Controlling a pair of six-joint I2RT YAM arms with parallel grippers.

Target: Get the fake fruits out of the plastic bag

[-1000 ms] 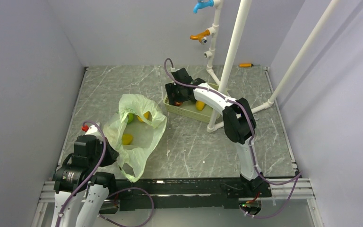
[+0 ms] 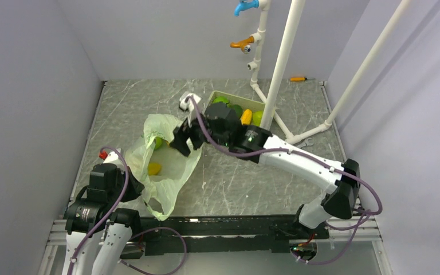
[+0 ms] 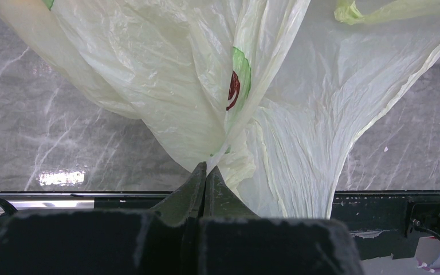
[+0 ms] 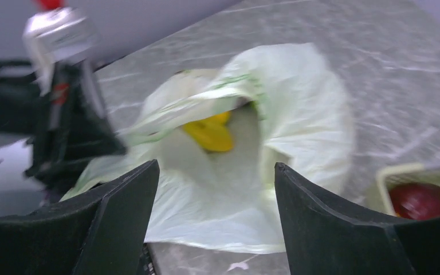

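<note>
The pale translucent plastic bag (image 2: 175, 183) lies with its mouth spread wide on the left of the table. Inside it show a yellow fruit (image 2: 154, 168) and a green fruit (image 2: 158, 142); in the right wrist view, yellow fruit (image 4: 212, 135) sits deep in the opening. My left gripper is shut on the bag's edge, which runs up from its fingertips. Above the bag's right side hovers my right gripper, fingers apart and nothing between them. The top view shows it blurred and partly covering the bag.
A cream basket (image 2: 220, 93) at the back holds several fruits, among them a red one (image 4: 421, 200). A white pipe frame (image 2: 281, 60) stands across the basket's right side. The table's front right is clear.
My right arm has swung from over the basket leftward and forward to above the bag. A red fruit it hovered over stays in the basket. The left arm and bag look unmoved.
</note>
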